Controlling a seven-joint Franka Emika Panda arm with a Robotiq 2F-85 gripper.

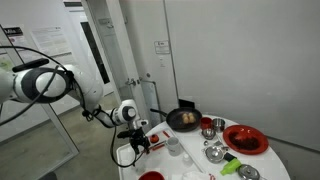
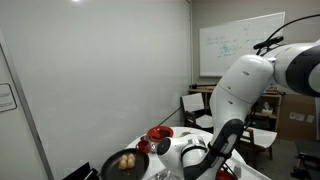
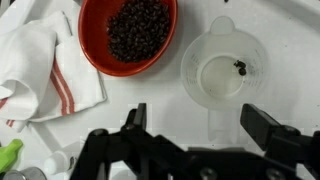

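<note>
A clear measuring cup with a small dark clump inside stands upright on the white table in the wrist view. Its handle points toward my gripper, whose spread fingers lie on either side of the handle in that picture. The fingers are open with nothing held; how far they are above the handle I cannot tell. Left of the cup is an orange-red bowl full of dark beans, also seen as a red bowl at the table's front edge. In exterior view 1 the gripper hangs low over the table's left end.
A white towel with red stripes lies beside the bowl. A dark pan stands at the back, a large red plate at the right. A mug, metal pots and a green utensil crowd the middle and right.
</note>
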